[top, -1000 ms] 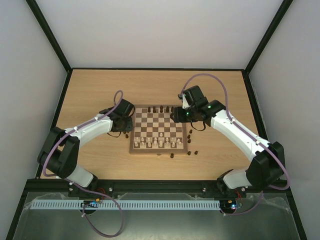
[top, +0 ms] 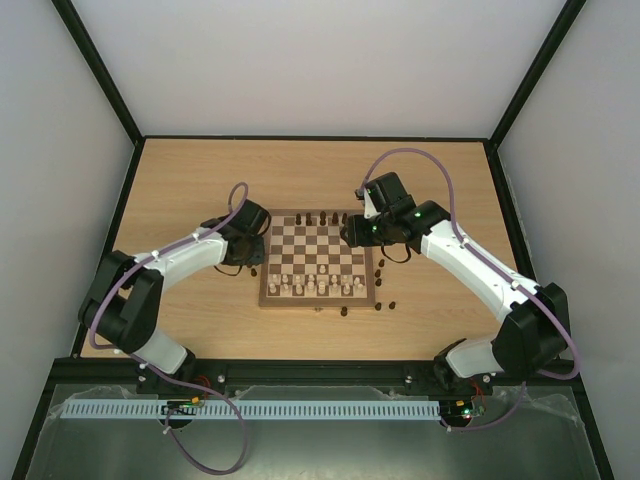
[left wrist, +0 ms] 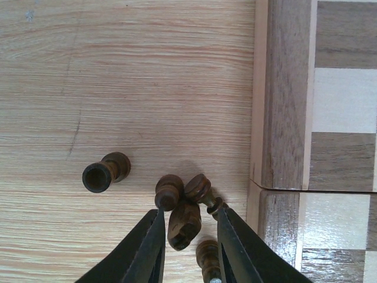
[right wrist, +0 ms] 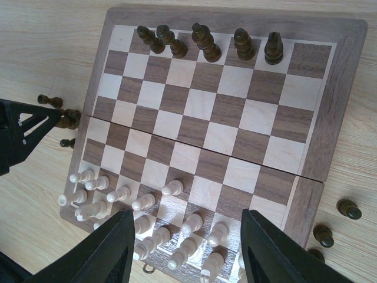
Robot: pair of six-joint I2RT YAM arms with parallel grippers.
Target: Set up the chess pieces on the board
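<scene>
The chessboard holds white pieces on its near half and several dark pieces along its far edge. My left gripper is open at the board's left side, over a loose cluster of dark pieces; another dark piece lies left of them. My right gripper is open, high over the board's right side, with no piece seen held.
More dark pieces stand on the table right of and in front of the board. The table behind the board is clear. The left gripper appears at the right wrist view's left edge.
</scene>
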